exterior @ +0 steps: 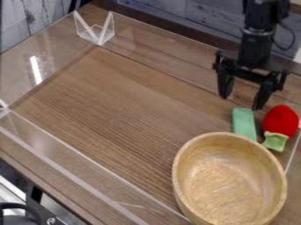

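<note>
My gripper [247, 90] hangs open over the back right of the wooden table, its dark fingers pointing down with nothing seen between them. In front of it lie a mint-green block [244, 124] and, to that block's right, a red rounded object [280, 119] with a pale green piece [275, 141] at its front edge. A large tan bowl [226, 148] fills the lower right, just in front of these objects.
A clear V-shaped plastic piece [94, 28] stands at the back left. The left and middle of the table [100, 114] are bare.
</note>
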